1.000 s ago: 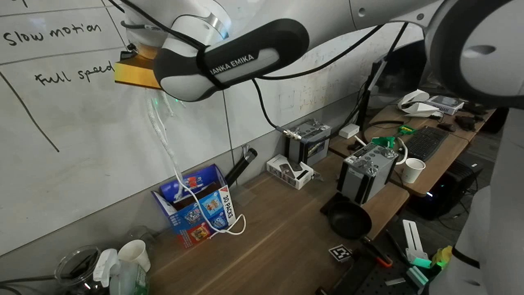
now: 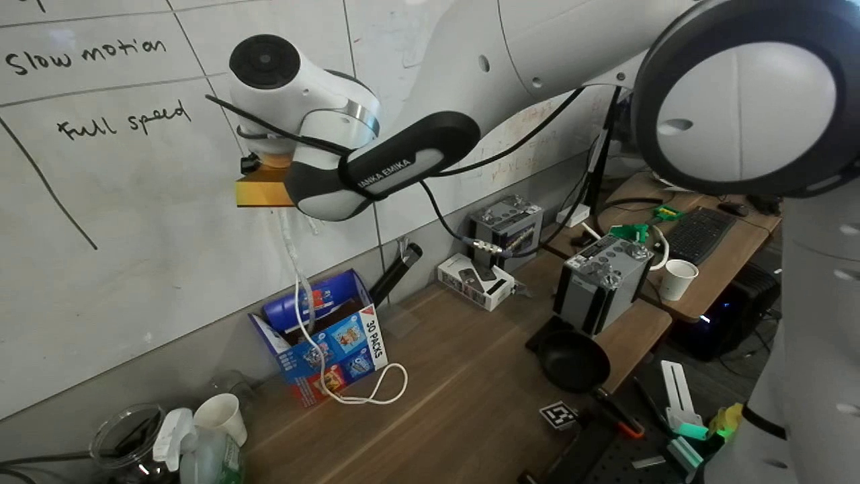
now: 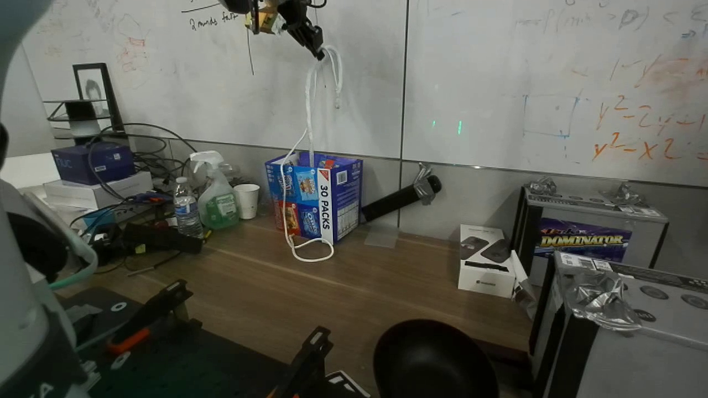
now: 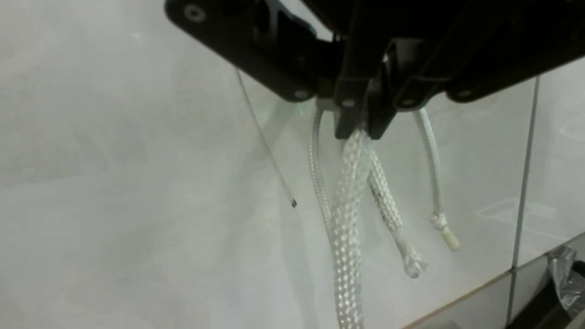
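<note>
White braided rope (image 4: 348, 236) is pinched between the tips of my gripper, which is shut on it. A frayed rope end and a knotted end dangle beside the main strand in the wrist view. High in front of the whiteboard, my gripper (image 3: 319, 54) stands well above a blue snack box (image 3: 348, 199) marked "30 PACKS". From there the rope (image 3: 310, 113) hangs down to the box; part drops behind its front wall, and a thinner length runs down outside to a loop on the table. In exterior view 1, the arm hides the fingers.
Left of the box stand a paper cup (image 3: 246, 201), a spray bottle (image 3: 217, 199) and a water bottle (image 3: 187, 209). A black tube (image 3: 401, 199) leans at its right. Further right are a white box (image 3: 486, 262) and a black pan (image 3: 435, 365). The table's middle is clear.
The arm has come down and to the right in exterior view 1, carrying the rope. The rope hangs slacker over the box, and its loop on the table has spread.
</note>
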